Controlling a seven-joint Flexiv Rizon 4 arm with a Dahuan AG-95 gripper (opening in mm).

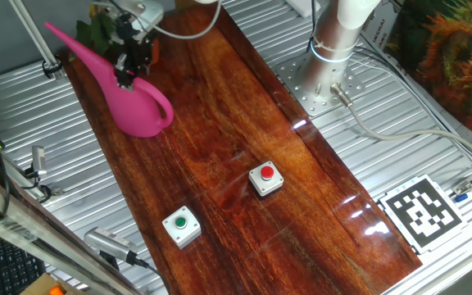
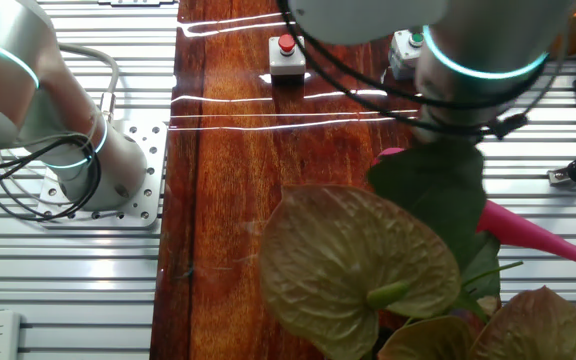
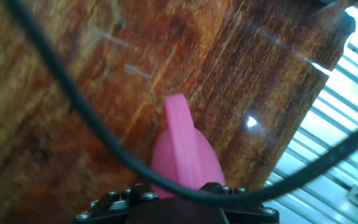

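A pink watering can [image 1: 134,111] stands near the table's far left edge, its long spout angled toward the upper left and its looped handle on the lower right. At the can's top is my gripper [image 1: 134,75], its dark fingers apart. In the wrist view the can [image 3: 194,163] lies just past the gripper, with the handle pointing away from it. The can's lower part is hidden there by the gripper and a dark cable. In exterior view 2, leaves mostly cover the can, leaving the spout [image 2: 538,238] in sight.
A red button box [image 1: 266,178] and a green button box [image 1: 181,226] sit on the wooden table [image 1: 220,106]. A leafy plant [image 2: 358,265] stands at the far end, close to the spout. Much of the table's middle is clear. A loose cable [image 3: 86,112] crosses the wrist view.
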